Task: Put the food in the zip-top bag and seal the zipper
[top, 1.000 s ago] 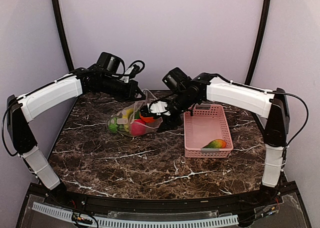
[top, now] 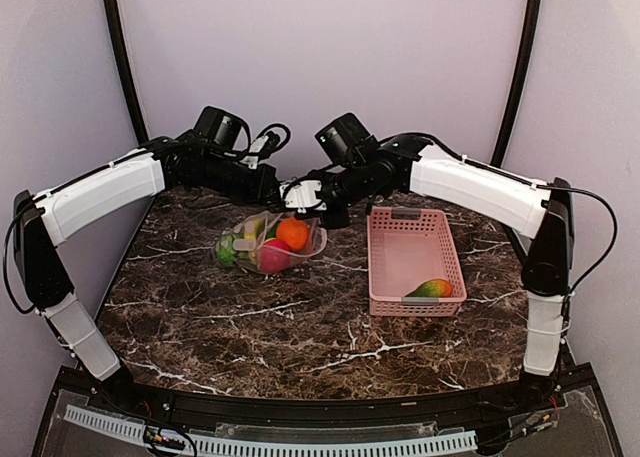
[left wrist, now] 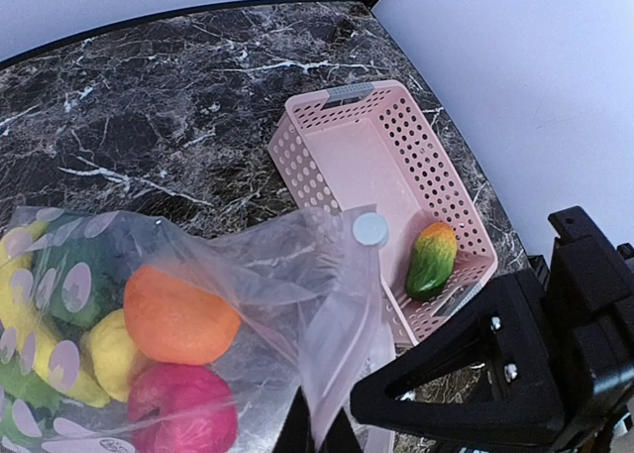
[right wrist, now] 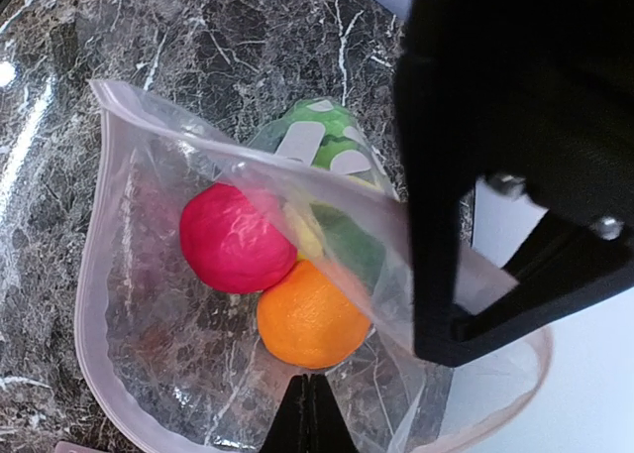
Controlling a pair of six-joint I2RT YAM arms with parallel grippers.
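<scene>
The clear zip-top bag (top: 312, 247) lies on the table with its mouth held up and gaping. Inside it are an orange (right wrist: 312, 314), a red-pink fruit (right wrist: 236, 240), a yellow round fruit (left wrist: 115, 352) and green and yellow pieces. My left gripper is shut on the bag's rim, which stands up as a folded strip (left wrist: 332, 359). My right gripper is shut with nothing between its fingers, in front of the bag's mouth; the bag's edge (right wrist: 91, 324) runs outside those fingers. A mango (left wrist: 432, 261) rests in the pink basket (left wrist: 287, 161).
Right of the bag stands the basket, holding only the mango. Both wrists are crowded together above the bag's mouth, the left gripper's black body (right wrist: 436, 225) close beside my right one. Open marble table (top: 260, 327) stretches out in front.
My right gripper has moved back and up, closer to the left gripper. Its fingers closed at the bag's mouth but missed the rim. Left arm barely moved.
</scene>
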